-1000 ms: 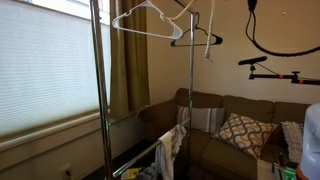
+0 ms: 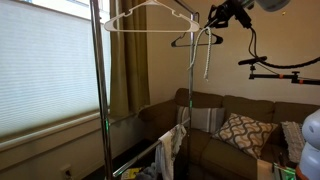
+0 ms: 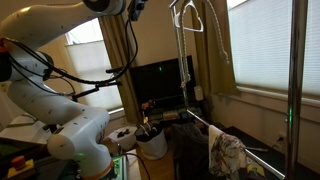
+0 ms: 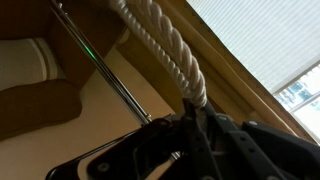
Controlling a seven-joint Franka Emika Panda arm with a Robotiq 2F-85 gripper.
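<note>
My gripper (image 2: 213, 20) is shut on a white twisted rope (image 2: 207, 62) at the top of exterior view 1. In the wrist view the rope (image 4: 172, 42) runs from the upper left down to the closed fingers, where its end is hidden. A white hanger (image 2: 117, 23) hangs on the metal rack (image 2: 104, 100), left of the gripper. Behind the rope is a dark hanger (image 2: 180, 42). From the other side, the white hanger (image 3: 189, 8) shows near the top edge, with rope strands (image 3: 222, 40) hanging close by.
Patterned cloth (image 3: 228, 152) drapes over the rack's lower bar. A brown couch (image 2: 225, 155) with cushions stands behind, and a window blind (image 2: 45, 70) is at the left. A black microphone-like bar (image 2: 275, 76) juts in from the right.
From above the frame, my gripper has come down into exterior view 1, close to the rope and hangers. The white hanger has turned and its bar now looks nearly level.
</note>
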